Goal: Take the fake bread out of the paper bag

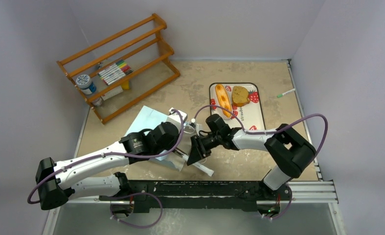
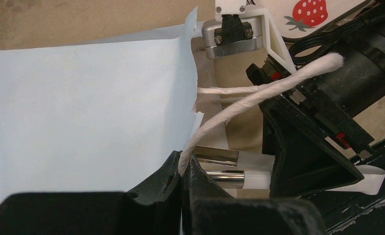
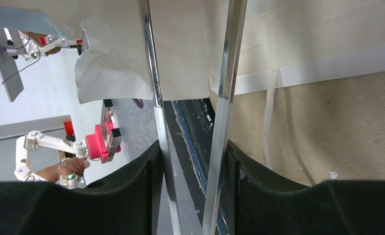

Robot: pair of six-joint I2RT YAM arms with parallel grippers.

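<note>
The light-blue paper bag (image 2: 92, 117) lies on its side, its open mouth facing right. My left gripper is shut at the mouth's edge, where the white rope handle (image 2: 259, 100) runs between its fingers. Metal tongs with white ends (image 3: 155, 63) are squeezed in my right gripper. In the left wrist view the tongs' metal arms reach into the bag mouth; their tips are hidden, and so is whatever lies inside. A long bread (image 1: 223, 99) and a brown bread piece (image 1: 240, 96) rest on the tray (image 1: 249, 119).
A wooden rack (image 1: 117, 54) holding jars and markers stands at the back left. At the far right lies a green-tipped pen (image 1: 285, 93). Both arms are close together at the bag mouth. The table right of the tray is clear except for the green-tipped pen.
</note>
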